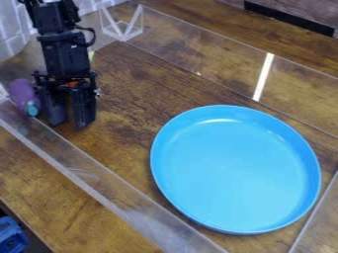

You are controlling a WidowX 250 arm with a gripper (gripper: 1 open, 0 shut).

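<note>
My black gripper (66, 99) is low at the far left, over the wooden table floor by the clear wall. A purple object (24, 95) with a teal part lies just left of it, almost fully in view. Whether the fingers are open or shut cannot be made out in the dark shapes. A large blue plate (235, 168) rests on the right side of the wooden surface.
Clear plastic walls edge the workspace. Bare wood (145, 89) fills the middle between gripper and plate. A blue item (8, 237) sits outside the wall at the lower left.
</note>
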